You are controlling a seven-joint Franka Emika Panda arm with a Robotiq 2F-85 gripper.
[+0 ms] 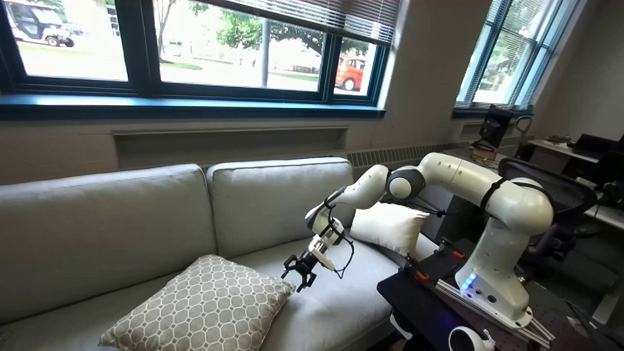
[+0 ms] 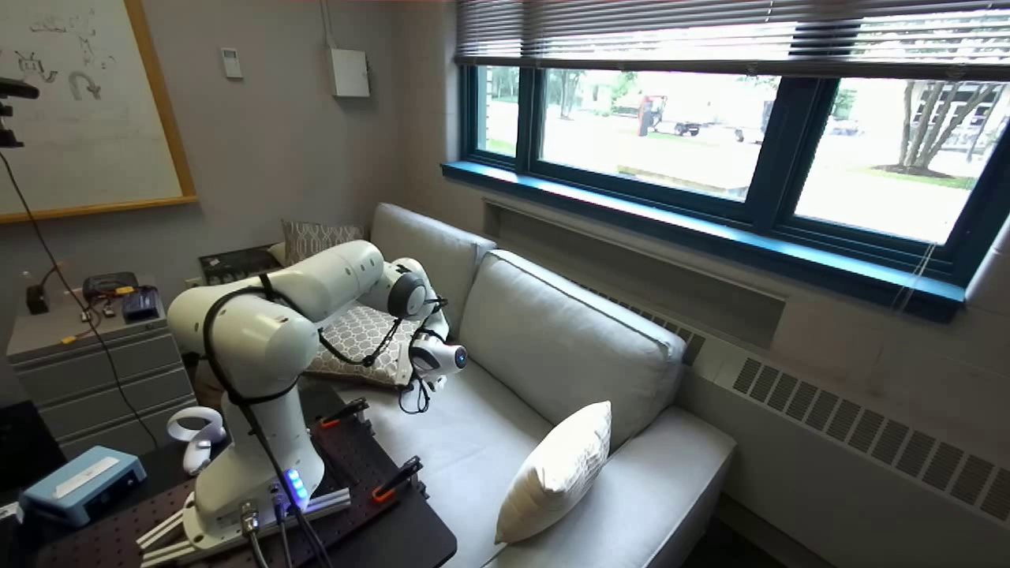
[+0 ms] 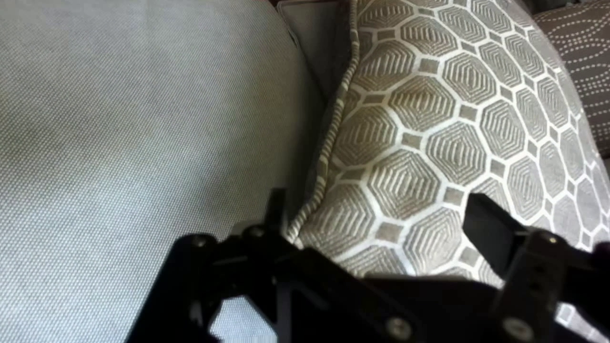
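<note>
A grey-beige pillow (image 1: 204,307) with a white octagon pattern lies on the sofa seat (image 1: 345,304). Just at its right corner my gripper (image 1: 293,282) stands open, pointing down and to the left. From the wrist, the pillow (image 3: 452,126) fills the right half, and its piped edge and near corner run between the spread black fingers of the gripper. Whether the fingers touch the fabric I cannot tell. In the second exterior view the arm hides the gripper, and the patterned pillow (image 2: 364,342) shows behind it.
A white pillow (image 1: 389,227) leans at the sofa's right end. Backrest cushions (image 1: 281,204) rise behind the gripper. The robot's black table (image 1: 409,292) carries clamps with orange tips. Bare seat lies between the two pillows.
</note>
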